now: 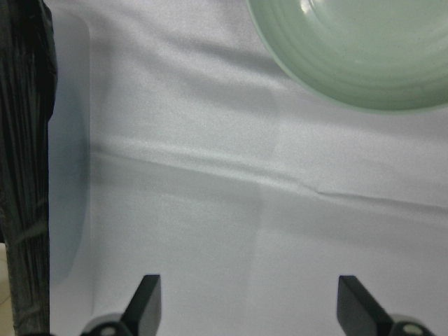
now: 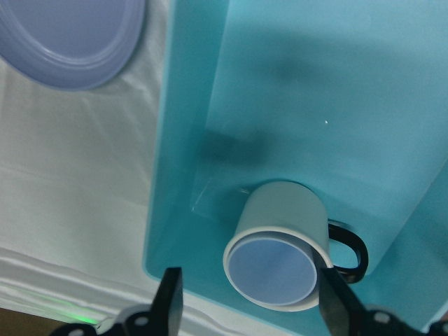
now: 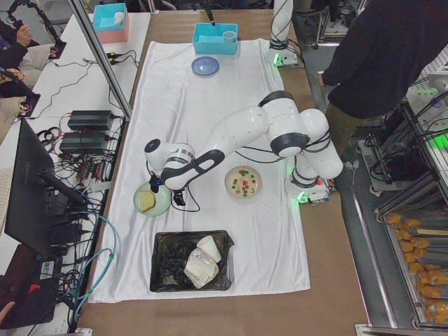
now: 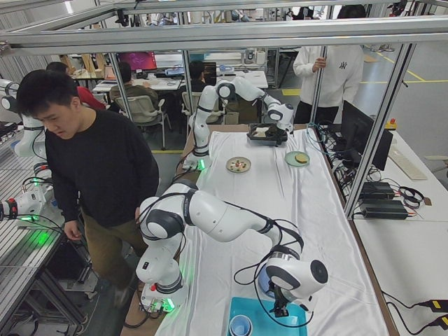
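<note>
My left gripper is open and empty over the white cloth, beside a green plate (image 1: pixel 357 49) with a yellow item on it (image 3: pixel 147 200), seen in the camera left view. A black-lined bin (image 1: pixel 21 161) stands alongside. My right gripper is open and empty over the blue tub (image 2: pixel 308 98), its fingers above a white mug (image 2: pixel 283 204) with a dark handle and a bluish inside, not touching it.
A blue plate (image 2: pixel 63 38) lies beside the tub. A plate with coloured bits (image 3: pixel 243 182) sits near the left arm's base. The cloth's middle is clear. A person (image 4: pixel 87 175) stands beside the table.
</note>
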